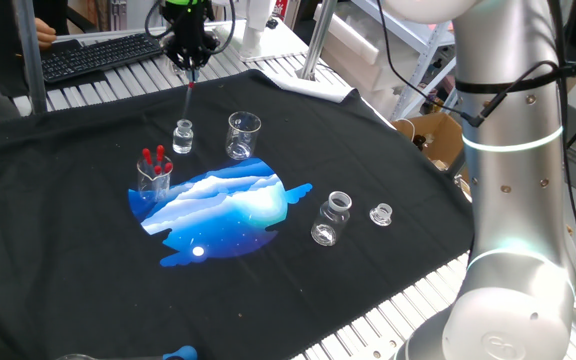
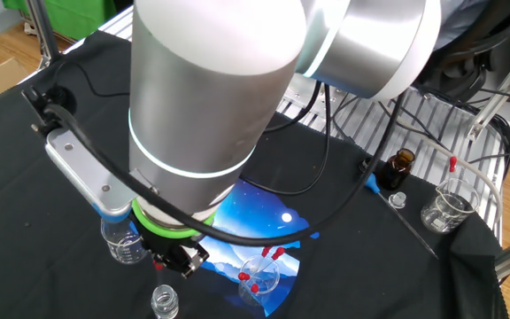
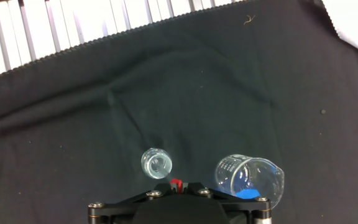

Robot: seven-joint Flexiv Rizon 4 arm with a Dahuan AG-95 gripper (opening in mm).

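My gripper [image 1: 194, 72] is at the far side of the cloth, shut on the red bulb of a glass dropper [image 1: 187, 102]. The thin tube hangs down, slightly tilted, with its lower end close to the mouth of a small clear bottle [image 1: 183, 138]; whether it is inside the neck I cannot tell. In the wrist view the red bulb [image 3: 176, 184] shows between the fingers, and the small bottle [image 3: 156, 163] stands just ahead and to the left. Exterior view 2 shows the gripper [image 2: 184, 262] above and beside that bottle [image 2: 165, 301].
An empty beaker [image 1: 243, 135] stands right of the small bottle. A beaker with several red-bulbed droppers [image 1: 155, 175] is nearer, by the blue picture mat [image 1: 218, 215]. A larger open bottle [image 1: 331, 219] and a glass stopper [image 1: 381, 214] stand at right. The near cloth is mostly clear.
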